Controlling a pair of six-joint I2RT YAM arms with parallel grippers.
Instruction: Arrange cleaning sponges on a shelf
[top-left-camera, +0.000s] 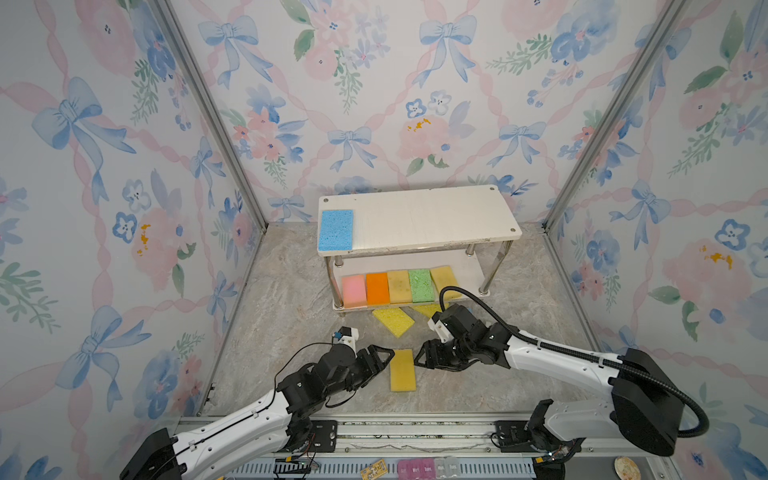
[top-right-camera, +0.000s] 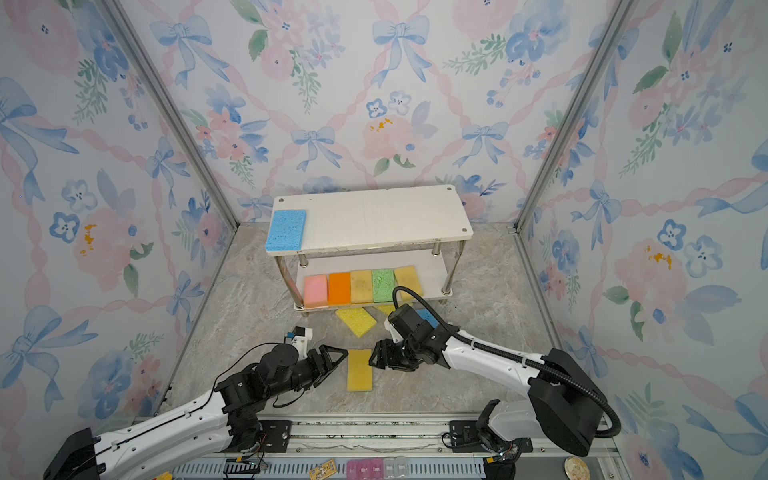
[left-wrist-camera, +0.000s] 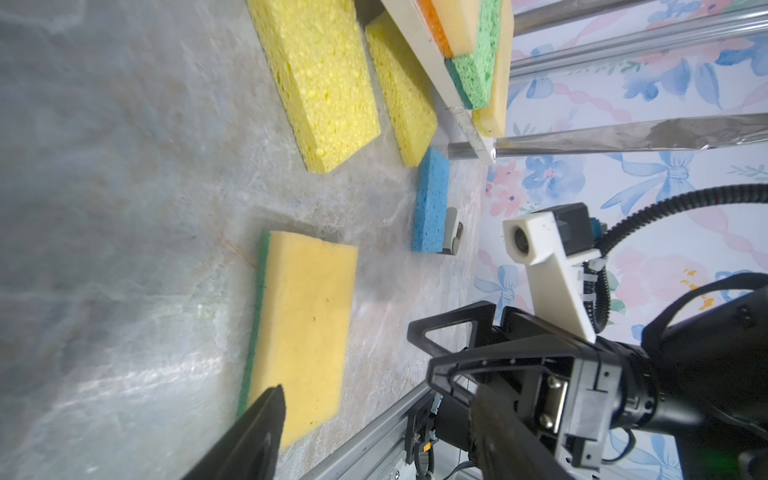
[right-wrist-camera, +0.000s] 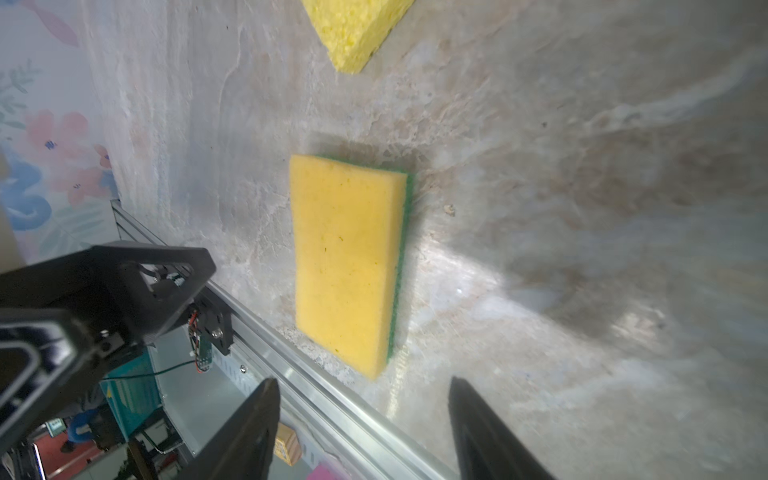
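Note:
A yellow sponge with a green back (left-wrist-camera: 304, 328) lies on the marble surface between my grippers; in the top left view my left gripper (top-left-camera: 373, 360) is just left of it and my right gripper (top-left-camera: 429, 356) just right. Both stand open, nothing between their fingers. Two bright yellow sponges (top-left-camera: 392, 319) lie before the shelf, with a blue sponge (left-wrist-camera: 432, 200) to the right. The lower shelf holds a row of pink (top-left-camera: 353, 289), orange (top-left-camera: 377, 289), tan, green (top-left-camera: 421, 285) and yellow sponges. A blue sponge (top-left-camera: 336, 229) lies on the top board's left end.
The white shelf (top-left-camera: 424, 216) on metal legs stands at the back, its top board mostly bare. The marble surface at the left and far right is clear. A metal rail (top-left-camera: 480, 416) runs along the front edge.

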